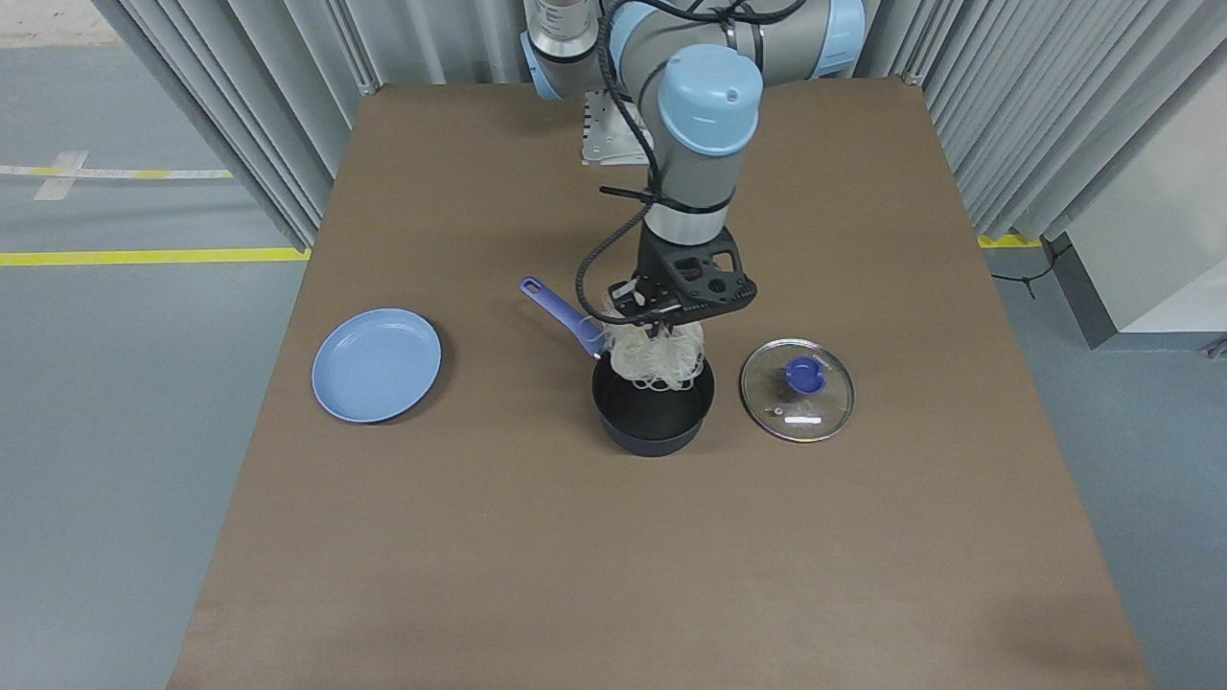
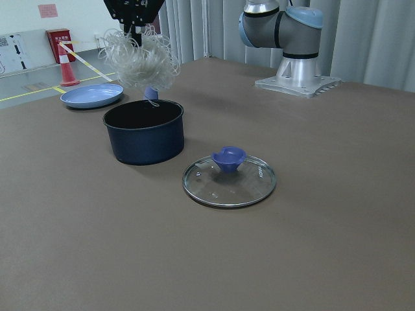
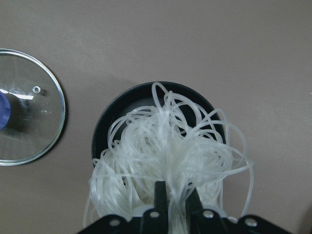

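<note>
My gripper is shut on a clump of white, translucent noodle-like strands (image 1: 661,356), holding it directly above the dark saucepan (image 2: 144,139), with loose strands hanging toward the rim. The saucepan's blue handle (image 1: 558,309) points to the back left. In the wrist view the clump covers most of the pot opening. A light blue plate (image 1: 375,366) lies empty to the left. The glass lid (image 1: 798,408) with a blue knob lies on the table to the right of the pot, also seen in the left view.
The brown table (image 1: 656,552) is clear across its front half. The arm's base stands on a metal plate (image 1: 604,128) at the back, before grey curtains. The lid and plate flank the pot with free space between.
</note>
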